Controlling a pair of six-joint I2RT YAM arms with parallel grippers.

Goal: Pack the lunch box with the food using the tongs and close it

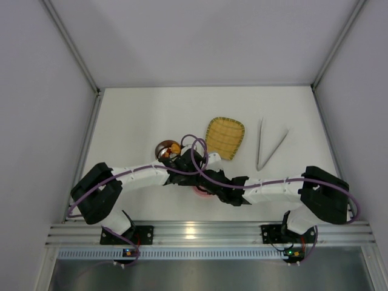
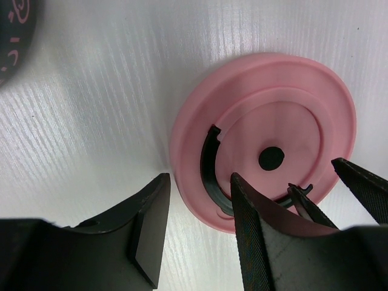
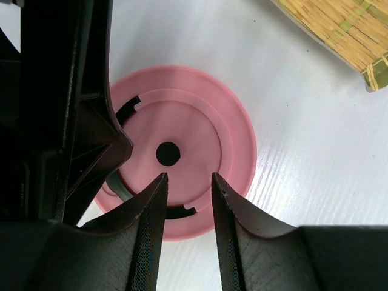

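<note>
A round pink lunch box, with a dark centre spot and a dark curved band along part of its top, lies flat on the table. From above, both arms cover most of it. My left gripper is over the box's near-left edge, its fingers apart and nothing between them. From the other side my right gripper stands over the box, open and empty, with pink surface showing between its fingertips. The two grippers are close together; the right one's dark fingers appear at the right of the left wrist view.
Behind the left gripper stands a brown bowl with orange food, partly hidden. A yellow woven mat lies behind the box. Metal tongs rest spread to its right. The back left of the table is clear.
</note>
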